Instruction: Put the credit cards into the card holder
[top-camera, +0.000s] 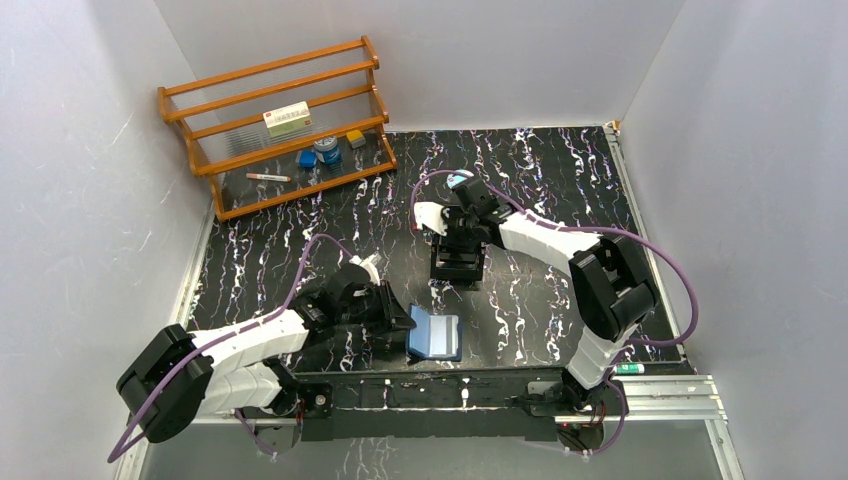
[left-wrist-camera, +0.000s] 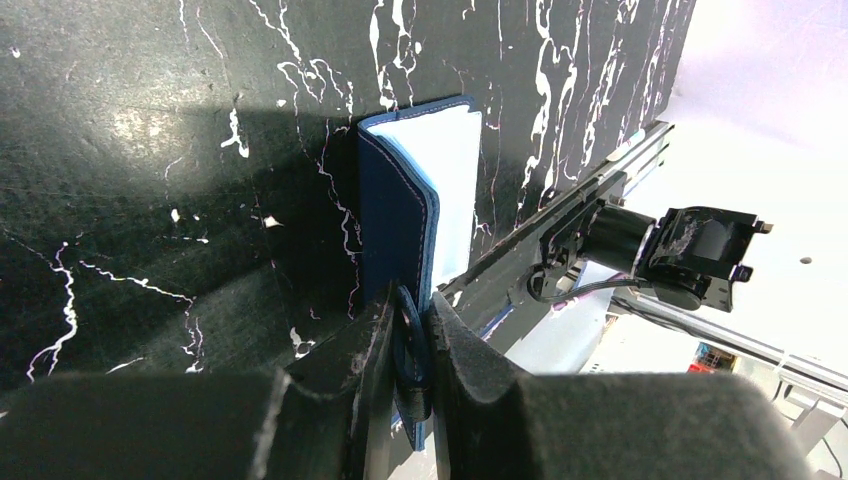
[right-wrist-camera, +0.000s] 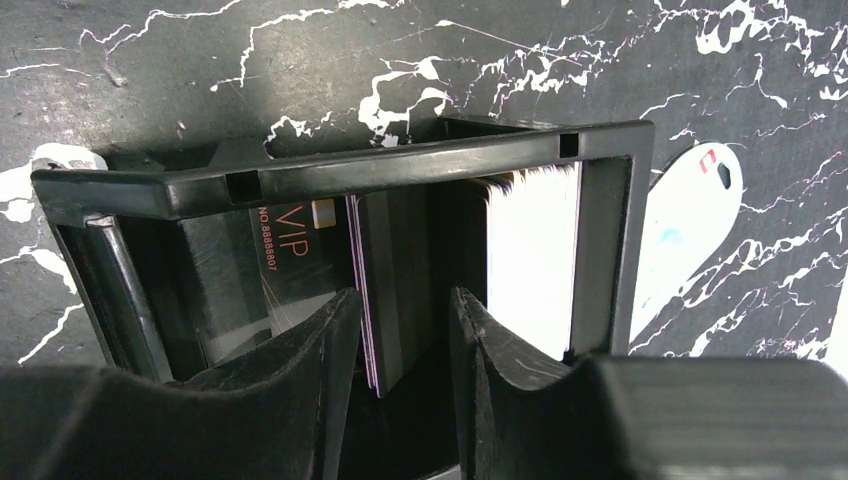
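The blue card holder (top-camera: 440, 336) lies spread near the table's front edge. My left gripper is shut on its cover, and the clear sleeves (left-wrist-camera: 456, 180) show beside the raised flap. Farther back stands a black box (top-camera: 458, 268) with compartments. My right gripper is open over that box, its fingers on either side of a dark upright card stack (right-wrist-camera: 392, 270), with clear space from both. Left of this stack, in the right wrist view, lean black VIP cards (right-wrist-camera: 290, 245); a thick row of white-edged cards (right-wrist-camera: 535, 240) fills the right compartment.
A wooden rack (top-camera: 290, 190) with small items occupies the back left. Behind the box lies a white and teal object (top-camera: 459, 178). Bare table shows right of the card holder.
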